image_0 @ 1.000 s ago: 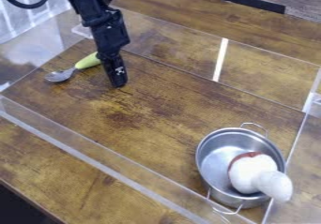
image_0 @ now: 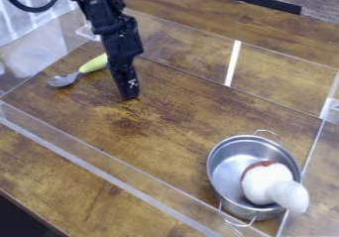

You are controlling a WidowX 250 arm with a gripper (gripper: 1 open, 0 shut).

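The black robot arm reaches down from the upper left of the camera view to my gripper (image_0: 127,88), which is low over the wooden table. The gripper is shut, and I see nothing between its fingers, though it is small and dark here. Left of it lies a metal spoon (image_0: 62,80) with a yellow-green handle. At the lower right a steel pot (image_0: 228,166) with wire handles holds a white and red object (image_0: 276,186).
The middle of the wooden table (image_0: 172,132) is clear. Clear panels or edges run along the left, right and near sides, and a light strip (image_0: 233,62) stands out toward the back right.
The arm and gripper have shifted very slightly. The objects on the table look unmoved.
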